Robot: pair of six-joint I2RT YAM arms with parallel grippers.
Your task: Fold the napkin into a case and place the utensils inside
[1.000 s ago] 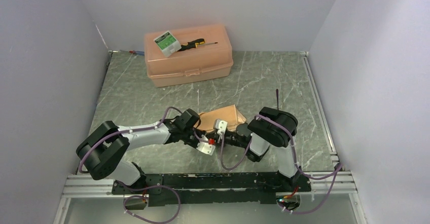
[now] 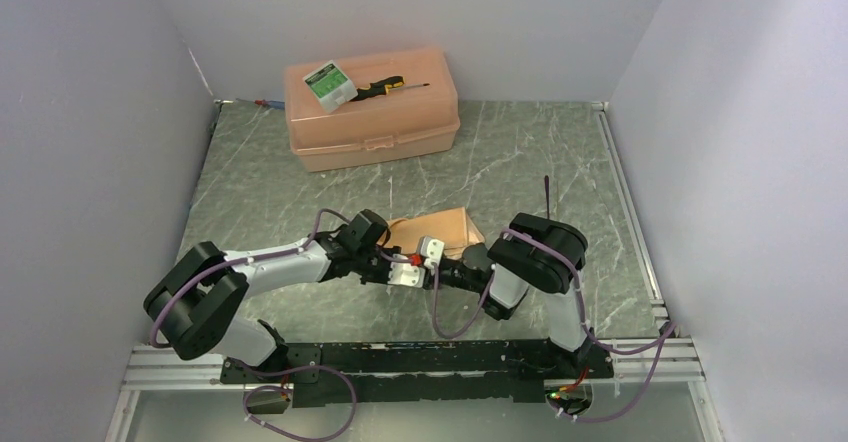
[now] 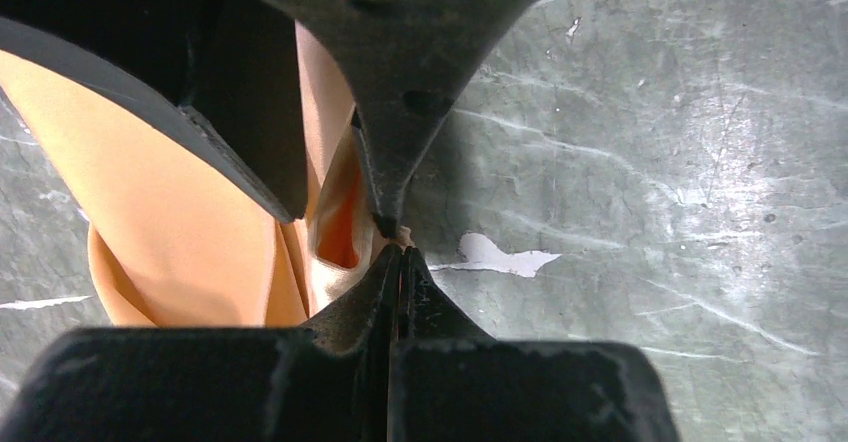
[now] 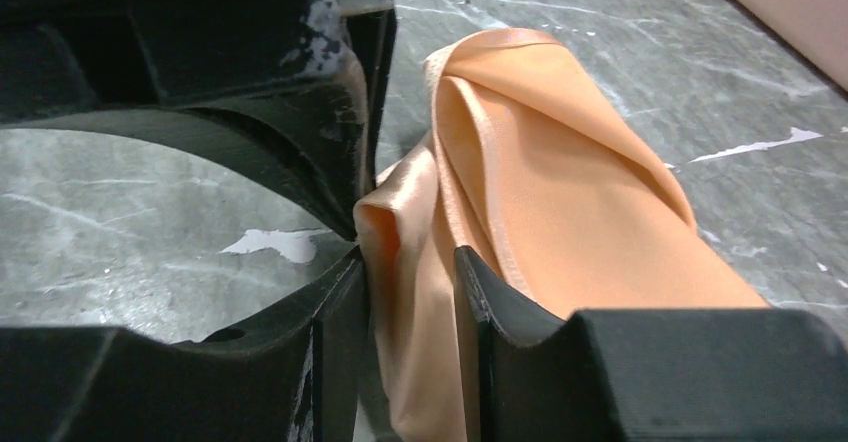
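Note:
The peach napkin [image 2: 435,224] [image 3: 170,202] [image 4: 590,212] lies folded under both grippers, its near edge raised in a narrow fold. My left gripper is shut on that edge of the napkin. My right gripper is open, its fingers either side of the raised fold, close to the left gripper's fingertips. In the top view the two grippers meet at the napkin's near side and hide much of it. I cannot make out any utensils on or in the napkin.
A pink plastic box [image 2: 370,132] stands at the back, with a packet [image 2: 330,86] and a screwdriver [image 2: 385,88] on its lid. On the marble board, a thin dark rod lies at the right behind the right arm, and a blue-and-red tool at the back left beside the box.
My left gripper has shifted slightly toward the back and left along the napkin's near side. The right arm has moved very little.

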